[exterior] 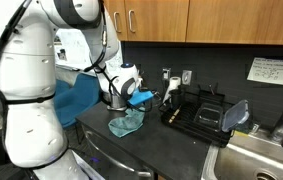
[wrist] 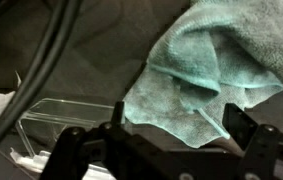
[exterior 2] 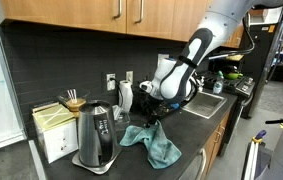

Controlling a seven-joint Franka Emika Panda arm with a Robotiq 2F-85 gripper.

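A teal cloth [exterior: 126,123] lies crumpled on the dark counter, and all of it lies within the front edge in exterior view 2, where the cloth [exterior 2: 161,148] shows a raised fold. My gripper is open above the cloth. In the wrist view the cloth [wrist: 196,70] spreads beyond and between the fingers, with nothing visibly held. The fingertips are small in both exterior views, so contact with the cloth cannot be judged there.
A clear container [wrist: 66,112] lies left of the fingers. A kettle [exterior 2: 98,130] and a white box with a yellow top stand nearby. A black dish rack [exterior: 196,115] and the sink [exterior: 251,162] are to the right. The front middle of the counter [exterior: 171,148] is bare.
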